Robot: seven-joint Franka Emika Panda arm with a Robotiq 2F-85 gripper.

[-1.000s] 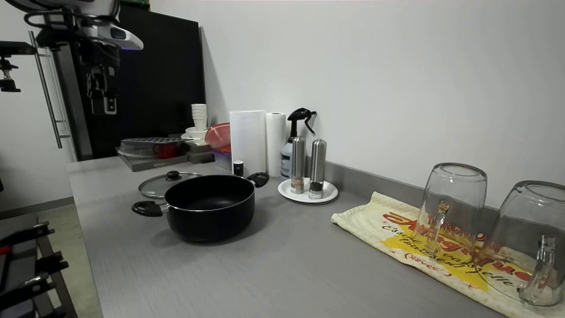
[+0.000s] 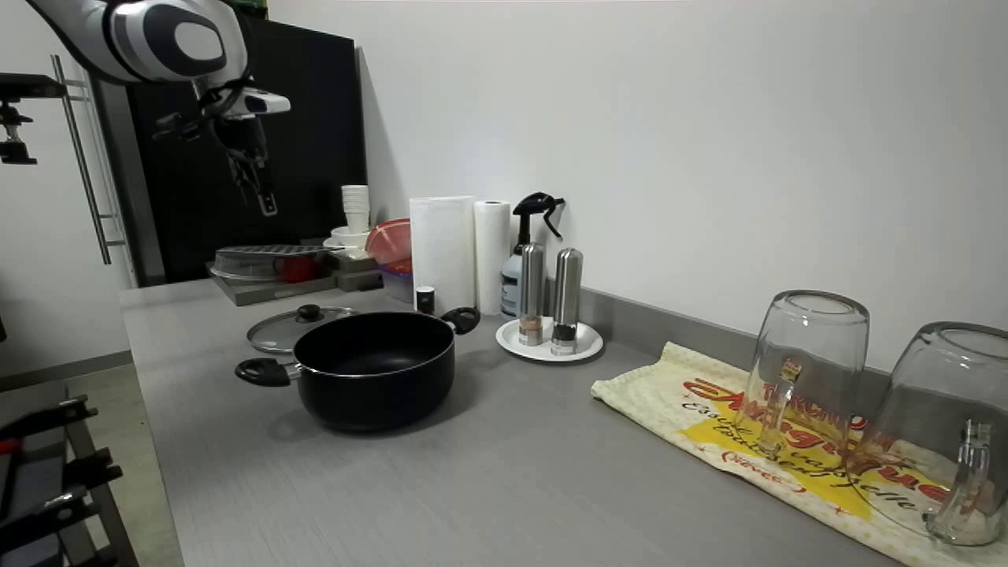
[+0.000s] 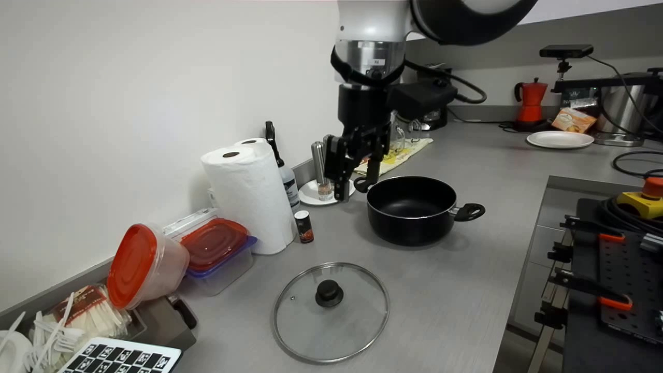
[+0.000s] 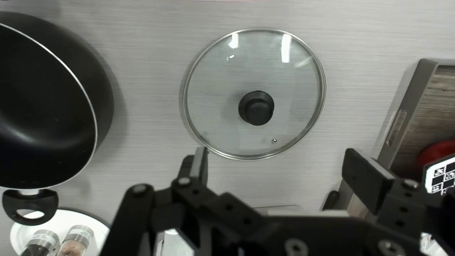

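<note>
A black two-handled pot point(image 2: 378, 387) stands uncovered and empty on the grey counter. Its round glass lid point(image 4: 221, 85), with a metal rim and a black knob point(image 4: 258, 108), lies flat on the counter beside it; exterior view 2 shows the lid point(image 3: 332, 329) nearer than the pot point(image 3: 411, 217). My gripper is open, its fingers wide apart and nothing between them. It hangs in the air well above the counter, and in the wrist view the knob appears beyond the gap between the fingertips. From exterior view 1 the gripper point(image 2: 260, 194) shows high at the upper left.
Along the wall stand paper towel rolls point(image 3: 248, 199), a spray bottle point(image 2: 512, 279) and a white plate point(image 2: 587, 346) with two grinders. A grey tray point(image 2: 247, 289) lies behind the lid. Glass mugs rest on a cloth point(image 2: 652, 387). The front counter is clear.
In exterior view 1 the arm and gripper have moved to the right, and the gripper has turned and now tilts. The pot and lid have stayed in place.
</note>
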